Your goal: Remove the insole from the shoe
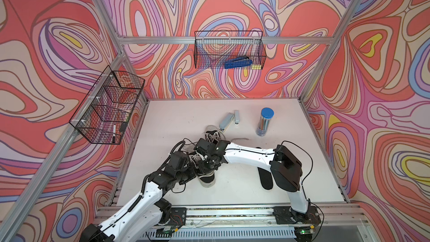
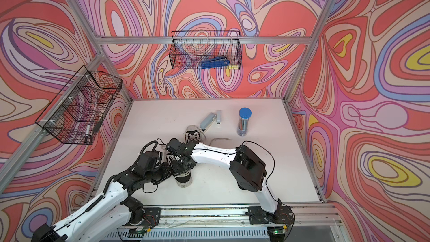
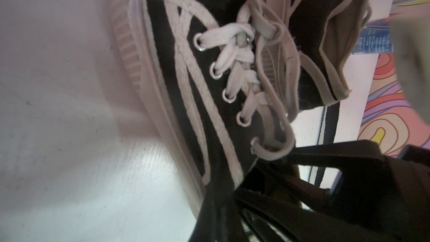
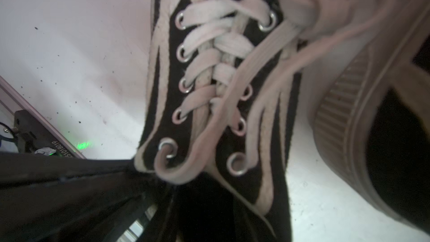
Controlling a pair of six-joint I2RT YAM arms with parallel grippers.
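Note:
A black low-top shoe (image 3: 156, 80) with pale laces lies under both grippers; its heel (image 1: 206, 182) shows toward the table's front. In the right wrist view its laced upper (image 4: 219, 49) is clear, but black gripper parts cover the heel opening. My left gripper (image 1: 193, 173) is shut at the shoe's left side; whether anything thin is between its fingers is hidden. My right gripper (image 1: 207, 168) reaches over the shoe's opening, its fingers too dark and blurred to tell whether it is open or shut. No insole shows inside this shoe. A black insole-shaped piece (image 1: 266, 178) lies flat at the right.
A second shoe (image 1: 212, 135) sits just behind, its sole side close by in the right wrist view. Two small grey boxes (image 1: 226, 121) and a blue-lidded jar (image 1: 264, 123) stand at the back. The front right table is largely clear.

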